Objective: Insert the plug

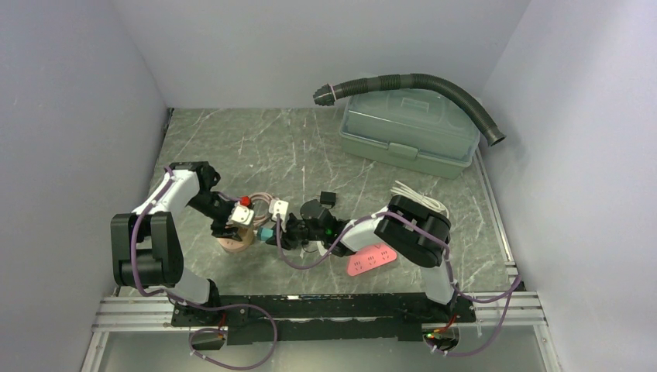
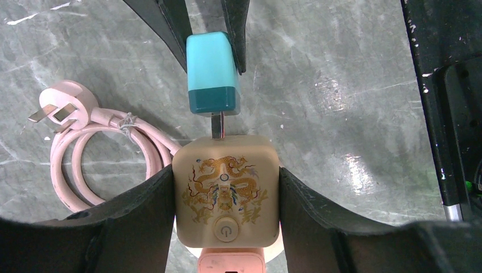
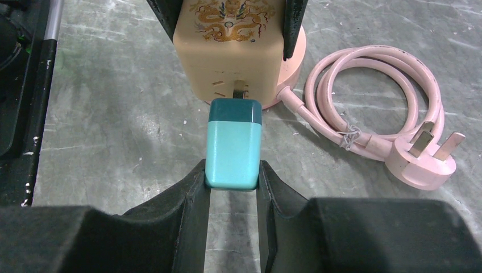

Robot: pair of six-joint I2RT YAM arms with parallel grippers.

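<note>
A cube-shaped beige socket (image 2: 226,193) with a dragon print and a power button sits between the fingers of my left gripper, which touch both its sides. My right gripper is shut on a turquoise plug (image 3: 233,151) with a dark teal front. The plug faces the socket's slotted side, close to it. A metal prong (image 2: 217,125) spans the short gap between them, and its tip meets the slotted face; how deep it goes in cannot be told. Both grippers (image 1: 242,225) meet over the left part of the table.
A coiled pink cable with a three-pin plug (image 3: 420,165) lies beside the socket. A pink power strip (image 1: 372,260), a white cable coil (image 1: 418,198) and a small black block (image 1: 328,199) lie further right. A green box (image 1: 411,128) stands at the back. The back left table is clear.
</note>
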